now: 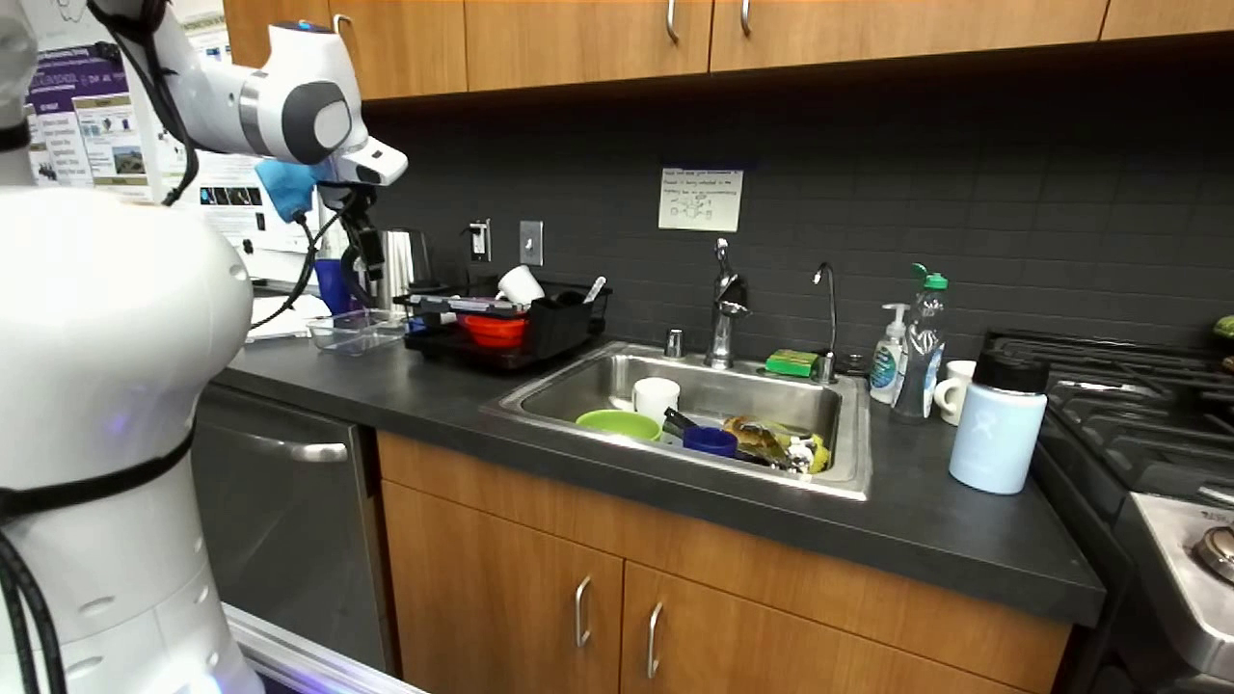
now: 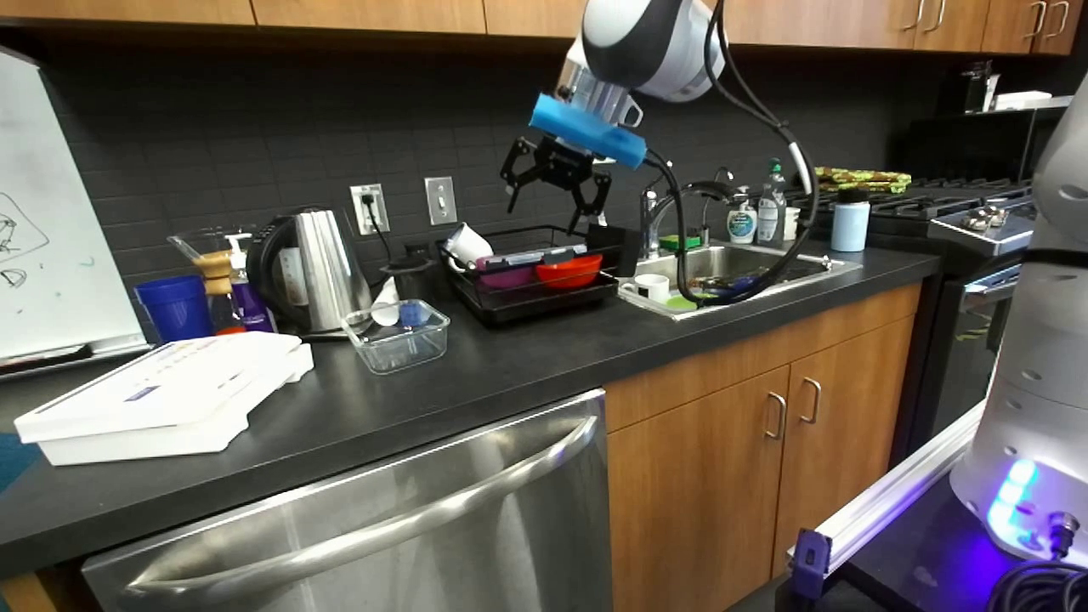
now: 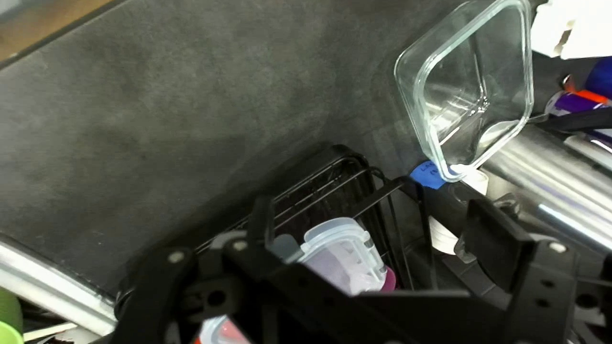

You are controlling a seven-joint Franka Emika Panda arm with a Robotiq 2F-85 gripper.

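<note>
My gripper (image 2: 543,209) is open in the air above the counter, its fingers spread apart and nothing between them. In the wrist view its black fingers (image 3: 497,243) stand at either side over the dish rack. The black dish rack (image 2: 507,309) holds a red container (image 2: 571,271), a purple container (image 2: 507,276) and a tilted white mug (image 2: 469,245). A clear lid (image 3: 342,252) shows below the gripper. Left of the rack, an empty-looking clear glass container (image 2: 399,352) sits on the counter, apart from the gripper.
A steel kettle (image 2: 328,270), a blue cup (image 2: 179,308) and a white box (image 2: 168,398) stand at the counter's left. The sink (image 1: 847,440) holds a white mug (image 1: 656,397), a green bowl (image 1: 619,424) and other items. Bare counter lies before the rack.
</note>
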